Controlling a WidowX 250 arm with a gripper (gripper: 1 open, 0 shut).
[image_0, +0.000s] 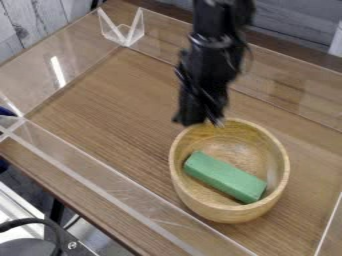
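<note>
A round wooden bowl (191, 192) sits on the table at the lower right, with a green block (225, 176) lying in it. My black gripper (197, 108) is raised above and behind the bowl's left rim, blurred, apart from the block. Its fingers are too blurred to show whether they are open or shut; I see nothing held.
The wooden table (100, 130) is bare to the left and middle. A clear angular object (122, 26) stands at the back left. A black cable or part lies at the lower left edge.
</note>
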